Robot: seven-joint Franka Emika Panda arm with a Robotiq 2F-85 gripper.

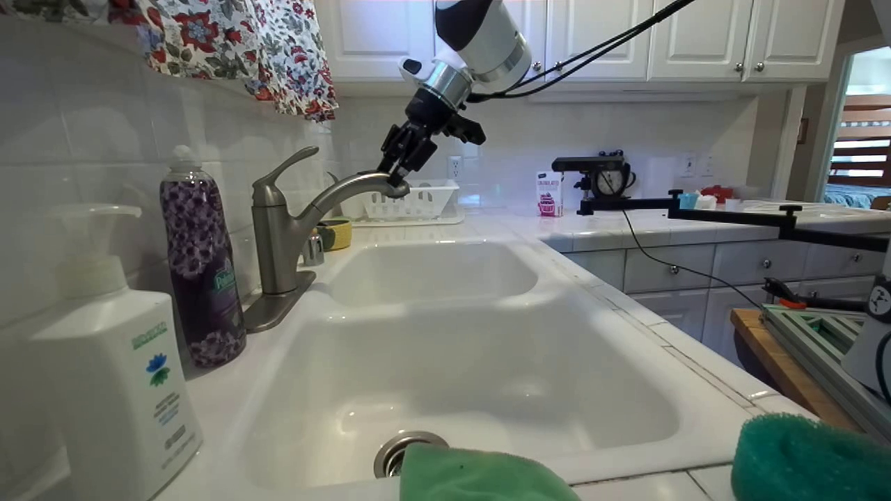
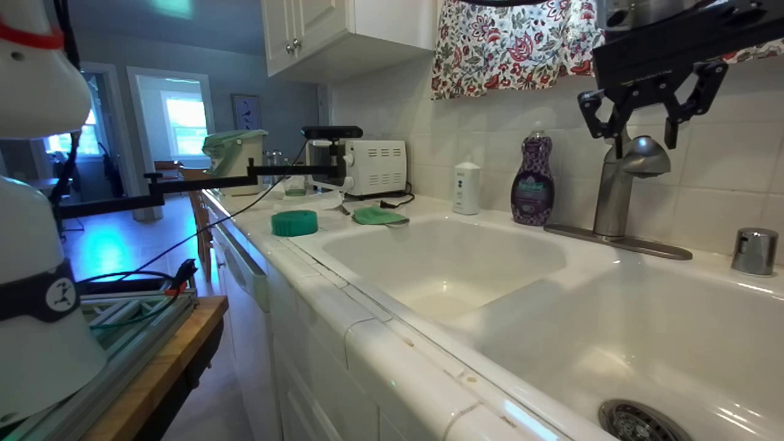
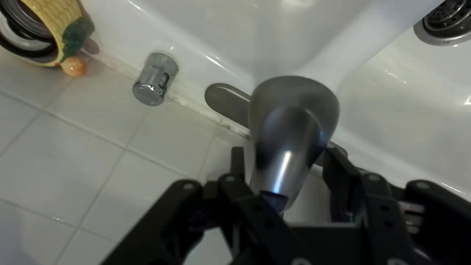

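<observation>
The brushed-metal faucet (image 1: 340, 193) rises behind the double sink (image 1: 451, 351), its spout arching out over the basins. At the spout's end my gripper (image 1: 392, 174) points down. In exterior view 2 its fingers stand apart, one on each side of the spout head (image 2: 648, 153). The wrist view shows the faucet spout (image 3: 293, 110) between the two fingers of my gripper, with a visible gap at the left one. Whether the right finger touches the metal I cannot tell. The faucet handle (image 1: 284, 167) tilts up above the body.
A purple soap bottle (image 1: 200, 259) and a white pump bottle (image 1: 125, 376) stand along the wall. A metal cap (image 3: 155, 78) and a yellow corn-shaped holder (image 3: 66, 26) sit beside the faucet. A green cloth (image 1: 484, 476) and a green sponge (image 1: 810, 459) lie on the near edge. Both basins are empty.
</observation>
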